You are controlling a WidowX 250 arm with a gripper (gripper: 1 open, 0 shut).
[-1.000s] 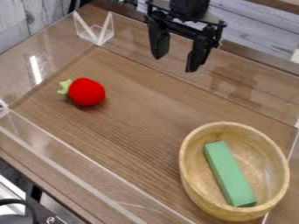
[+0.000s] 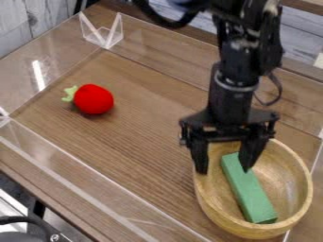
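My black gripper (image 2: 228, 137) hangs low over the back rim of a wooden bowl (image 2: 202, 198) at the lower right, its fingers spread open. Inside the bowl lies a long green block (image 2: 247, 192), tilted along the bowl's length, below and slightly right of the gripper. The back part of the bowl is partly hidden by the gripper. A red tomato-like object (image 2: 94, 99) with a green top rests on the table at the left.
A small clear V-shaped stand (image 2: 104, 28) stands at the back left. The wooden table (image 2: 89, 170) is clear at the front left and in the middle.
The arm has come forward and down from the back of the table to over the bowl. The bowl, green block and red object have not moved.
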